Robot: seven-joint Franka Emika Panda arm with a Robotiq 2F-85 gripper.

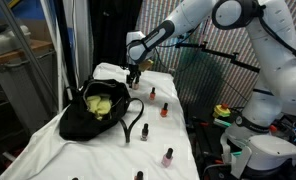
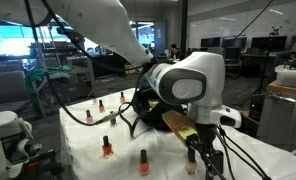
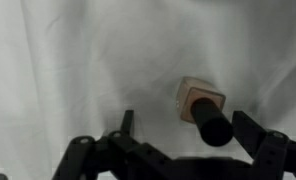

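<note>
A small bottle [image 3: 192, 95] with a clear, brownish body and a tall black cap [image 3: 212, 122] stands on the white cloth in the wrist view. My gripper is open over it, one finger on each side in that picture. The cap lies much closer to the right finger [image 3: 250, 130] than to the left finger [image 3: 126, 124]; whether it touches cannot be told. In exterior view 1 the gripper [image 1: 136, 72] is low at the table's far end. Exterior view 2 has an orange-brown bottle [image 2: 191, 164] beside the fingers.
Several more black-capped bottles stand along the table, among them a reddish one [image 1: 164, 110], a pink one [image 1: 167, 158] and an orange one [image 2: 144, 163]. An open black bag [image 1: 78, 124] holding yellow items [image 1: 99, 104] sits behind them. White cloth between the bottles is bare.
</note>
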